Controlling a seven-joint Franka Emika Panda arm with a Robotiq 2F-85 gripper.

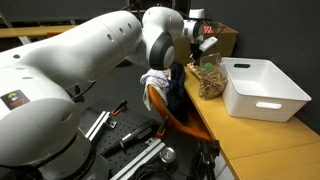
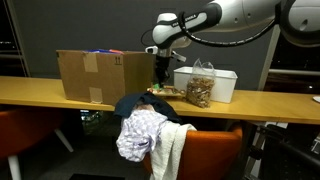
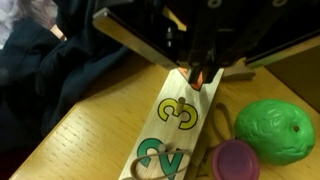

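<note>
In the wrist view, a pale wooden number board (image 3: 170, 130) lies on the table with a yellow 3 (image 3: 179, 113) and a teal 2 (image 3: 160, 156) showing. At its upper end my gripper is shut on the board itself. Most of that end is hidden by the fingers. In the second exterior view, the gripper (image 2: 160, 76) points down over the table beside the cardboard box; small things there are hard to make out.
A green toy pepper (image 3: 274, 131) and a purple round piece (image 3: 235, 160) lie right of the board. Dark cloth (image 3: 50, 75) covers the left. Near the arm stand a filled clear bag (image 1: 211, 78), a white bin (image 1: 265, 91) and a cardboard box (image 2: 95, 76).
</note>
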